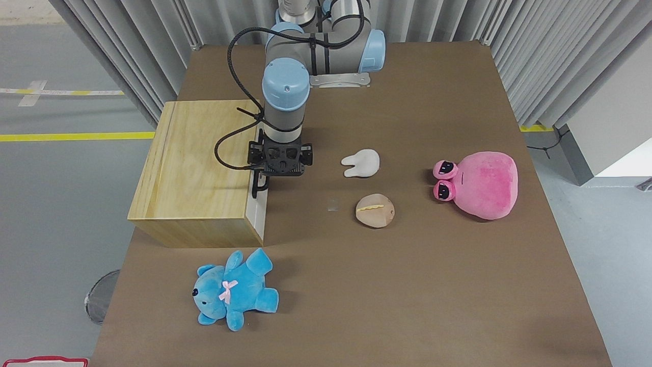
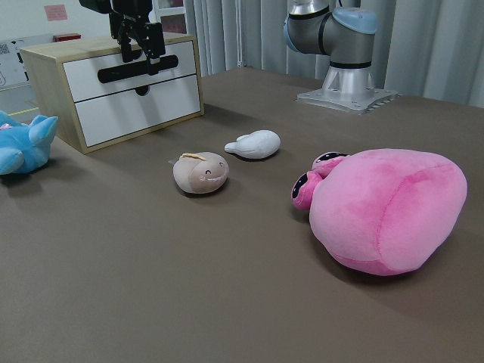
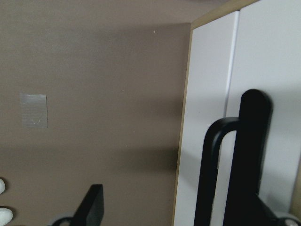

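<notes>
My black gripper [image 1: 278, 160] hangs over the right edge of the wooden drawer cabinet [image 1: 189, 165], at its white front [image 2: 132, 115]. In the left view it is at the black handle [image 2: 113, 73] of the upper drawer. In the wrist view the handle [image 3: 211, 160] fills the lower right, with a black fingertip [image 3: 91, 209] at the bottom left, apart from the other fingertip. Whether the fingers grip the handle is hidden; they look apart.
A blue bear [image 1: 238, 290] lies below the cabinet. A white plush [image 1: 363, 162], a beige plush [image 1: 376, 214] and a pink plush [image 1: 480, 183] lie to the right. The table's front right is clear.
</notes>
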